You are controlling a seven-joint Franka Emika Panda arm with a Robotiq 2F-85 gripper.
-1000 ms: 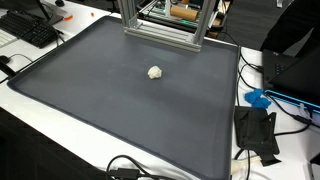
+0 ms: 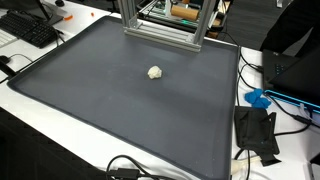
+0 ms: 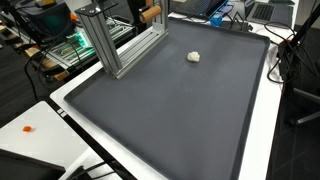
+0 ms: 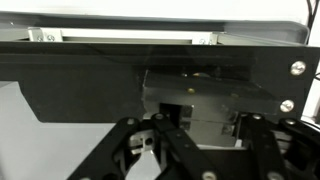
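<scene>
Filling the middle of the wrist view is a long black panel with screws at its right end. My gripper is shut at the panel's lower edge. A dark, shiny piece overlaps the panel in front of the fingers; what exactly lies between the fingertips is too dark to make out. Neither exterior view shows the gripper clearly. A small whitish lump lies alone on the grey mat, and the far part of the mat holds the same lump in the second exterior view.
A metal frame stands at the mat's back edge, with a wooden cylinder behind it. Blue cloth, black material and cables lie right of the mat. A keyboard sits at left. Most of the mat is bare.
</scene>
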